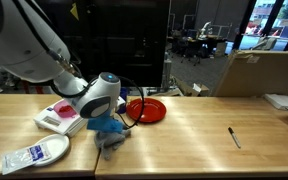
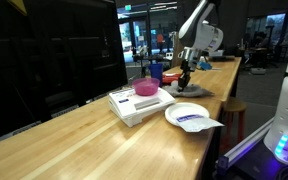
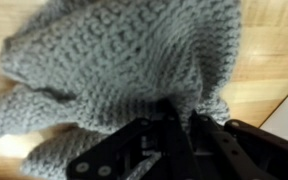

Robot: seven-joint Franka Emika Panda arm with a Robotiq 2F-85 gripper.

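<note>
A grey knitted cloth (image 3: 114, 60) fills much of the wrist view, bunched and folded on the wooden table. My gripper is shut on a fold of it, with the fabric gathered between the dark fingers. In exterior view 1 the grey cloth (image 1: 110, 142) lies crumpled under the gripper, close to the table's front edge. From the other side, in exterior view 2, the cloth (image 2: 196, 98) spreads on the table below the arm. Its far folds are partly hidden by the gripper.
A white plate (image 1: 54, 148) with a packet on it sits left of the cloth. Behind are a white box (image 2: 134, 112), a pink bowl (image 2: 146, 87) and a red plate (image 1: 152, 111). A dark marker (image 1: 234, 138) lies at right; the table's middle is clear.
</note>
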